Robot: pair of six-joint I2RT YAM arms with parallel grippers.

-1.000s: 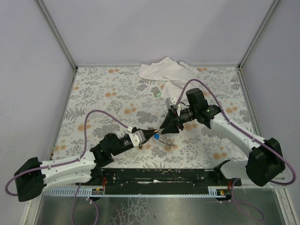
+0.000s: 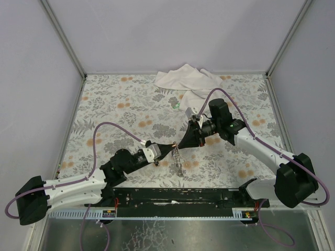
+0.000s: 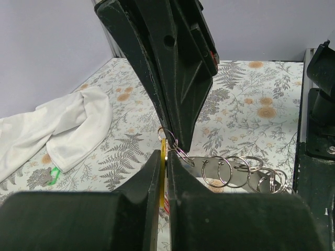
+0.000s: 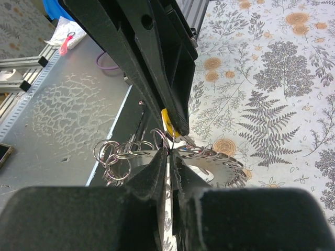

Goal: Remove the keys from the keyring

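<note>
A bunch of wire rings (image 3: 225,170) with flat metal keys (image 2: 178,162) hangs between my grippers over the floral mat, near the centre of the top view. My left gripper (image 2: 172,146) is shut at the bunch; in the left wrist view a thin yellow piece (image 3: 163,172) runs along its fingertips. My right gripper (image 2: 180,146) meets it from the right, its tips at a small purple-tinted ring (image 4: 161,136). Whether the right fingers are closed on the ring is hard to see.
A white cloth (image 2: 183,79) lies at the back, with a small green item (image 2: 176,106) in front of it. The mat is otherwise clear on both sides.
My right gripper has shifted slightly at the meeting point. The hanging bunch has swung from slanting down-right to nearly straight down in the top view.
</note>
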